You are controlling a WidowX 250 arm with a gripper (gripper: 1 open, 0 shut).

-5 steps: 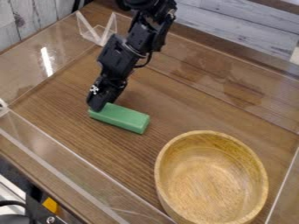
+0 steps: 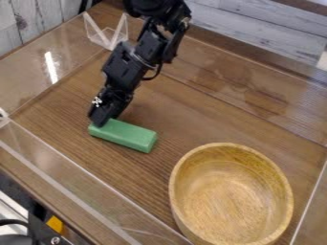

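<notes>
A green rectangular block [image 2: 128,136] lies on the wooden table, left of centre. The black robot arm reaches down from the top to its left end, where the gripper [image 2: 105,117] is low at the block's upper-left end. The fingers are dark and small, so whether they close on the block is unclear.
A large yellow round bowl [image 2: 230,191] stands at the lower right of the table [image 2: 217,96]. A white wall runs along the back. The middle and right of the table behind the bowl are clear.
The gripper and the green block have shifted slightly to the left and down in the view compared with about a second ago.
</notes>
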